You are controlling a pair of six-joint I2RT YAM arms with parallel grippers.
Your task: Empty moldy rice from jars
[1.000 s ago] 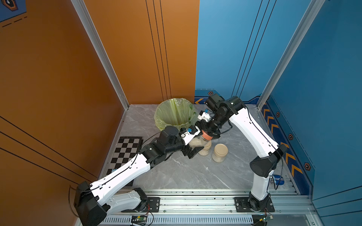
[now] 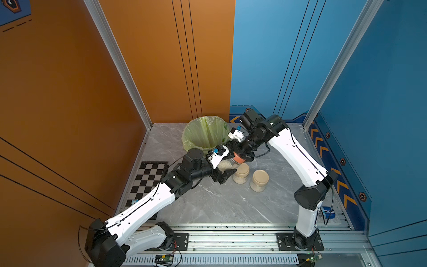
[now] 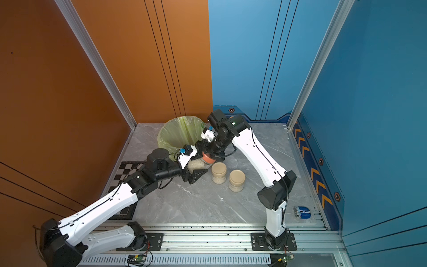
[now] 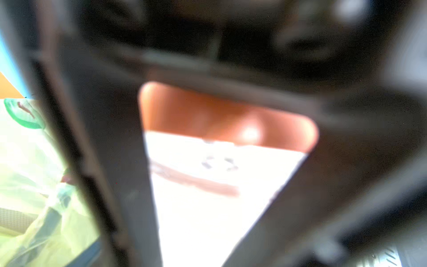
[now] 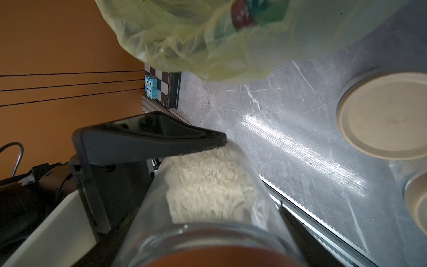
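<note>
A glass jar (image 5: 262, 195) of white rice (image 5: 209, 191) lies on its side in mid-air between my grippers. Its orange lid (image 2: 238, 157) faces my right gripper (image 2: 240, 153), which is open, its fingers wide on either side of the lid. My left gripper (image 2: 230, 162) is part open around the jar's body. One of its fingers (image 5: 151, 142) lies along the glass in the right wrist view; whether it grips cannot be told. A dark frame fills most of the blurred left wrist view, with the orange lid (image 4: 222, 118) showing through it.
Behind the grippers stands a bin with a yellow-green liner (image 2: 205, 133). Two beige-lidded jars, a nearer one (image 2: 259, 179) and a farther one (image 2: 242, 171), stand to the right. A checkered board (image 2: 149, 180) lies left. The front of the table is clear.
Both grippers and the jar between them have shifted a little to the left and slightly back. More of the farther beige-lidded jar shows now. The left fingers look slightly closer together.
</note>
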